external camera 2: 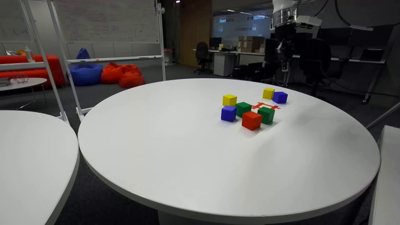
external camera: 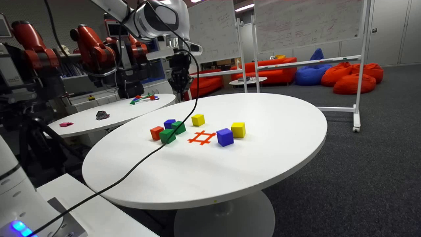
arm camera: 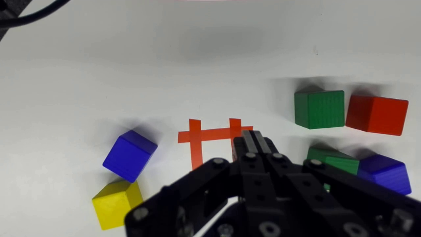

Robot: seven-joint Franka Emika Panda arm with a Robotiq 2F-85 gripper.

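Note:
High over the white table, my gripper is shut with nothing visible between its fingertips. In the wrist view it covers part of an orange tape square (arm camera: 213, 134). Left of that square, a blue cube (arm camera: 129, 156) sits close to a yellow cube (arm camera: 117, 204). On the right are a green cube (arm camera: 320, 110), a red cube (arm camera: 378, 114), a second green cube (arm camera: 334, 160) and another blue cube (arm camera: 385, 173). A second yellow cube (external camera: 198, 120) stands behind the tape in exterior view 1, and the gripper hides it in the wrist view.
A black cable (external camera: 134, 168) hangs across exterior view 1, in front of the table. The round table (external camera 2: 157, 150) has broad clear room away from the cubes. Another white table (external camera 2: 33, 161) stands right beside it.

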